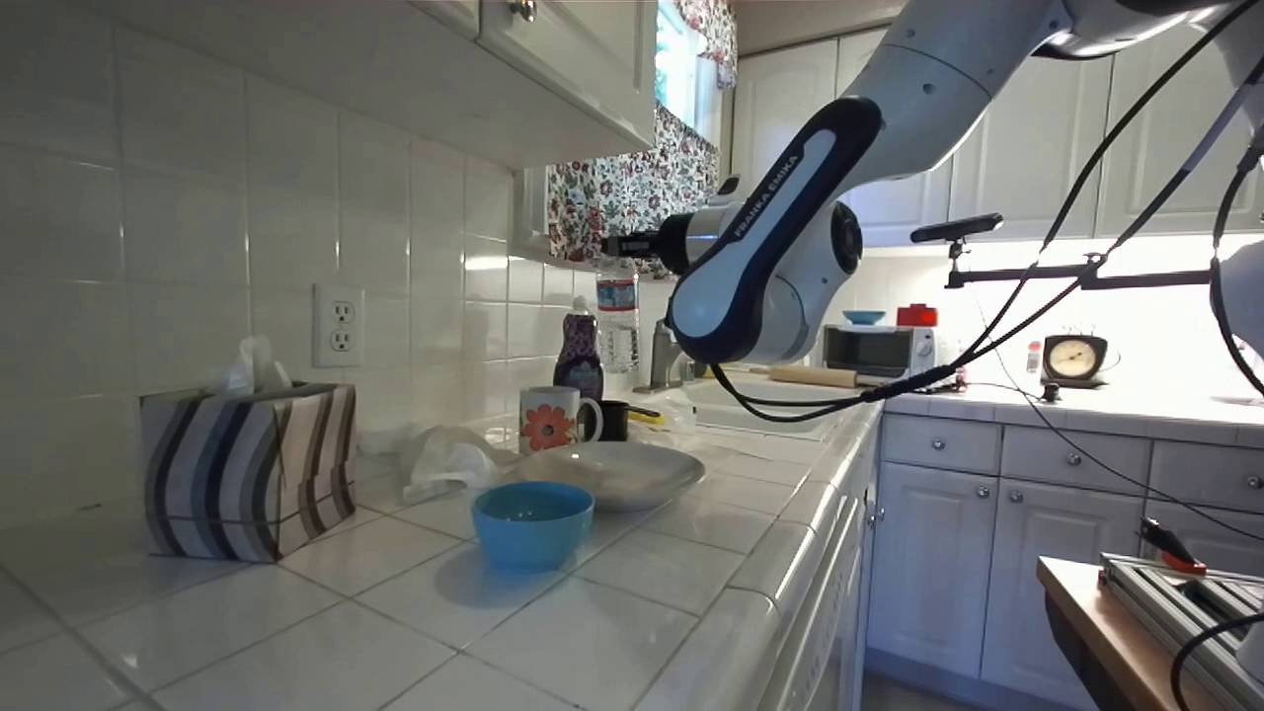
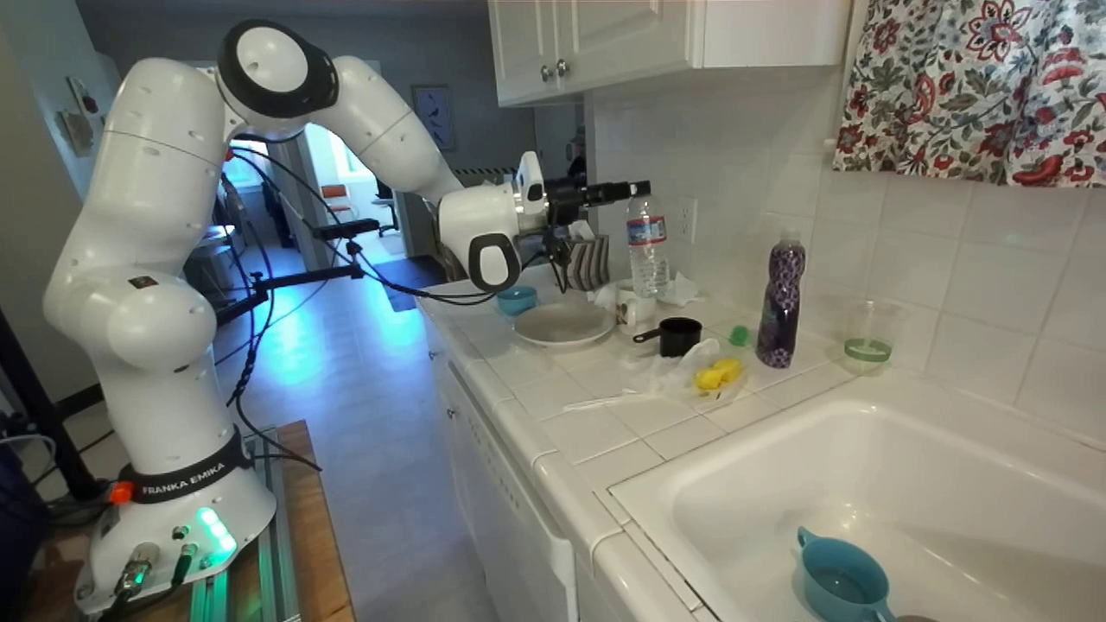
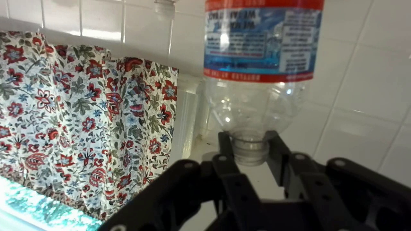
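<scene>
A clear plastic water bottle (image 2: 648, 252) with a red and blue label hangs upright in the air above the counter. My gripper is shut on its neck, one finger on each side, as the wrist view shows. In exterior view 1 the bottle (image 1: 617, 320) is in front of the curtain and near the tiled wall, below the gripper (image 1: 613, 247). From the second exterior view, the gripper (image 2: 640, 190) holds it from the arm's side, with the bottle's base above the mug (image 2: 633, 307).
On the counter stand a blue bowl (image 1: 533, 523), a white plate (image 1: 658, 474), a striped tissue box (image 1: 251, 468), a black cup (image 2: 679, 336) and a purple soap bottle (image 2: 783, 301). The sink (image 2: 726, 498) holds a blue cup (image 2: 845, 580). Free tiles lie along the counter's front.
</scene>
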